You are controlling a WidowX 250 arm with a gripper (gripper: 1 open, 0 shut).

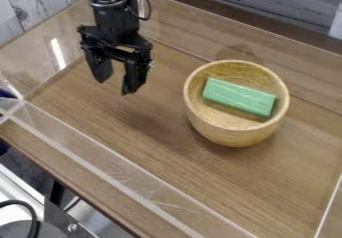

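Note:
My black gripper (115, 63) hangs at the upper left over the wooden table, pointing down, open, with no object visible between its fingers. To its right a round tan bowl (235, 132) holds a green block (239, 98), lying at a slant inside it.
The wooden table (160, 182) is bare between the gripper and the bowl and across the front. Some black cabling or hardware (16, 222) shows at the lower left edge.

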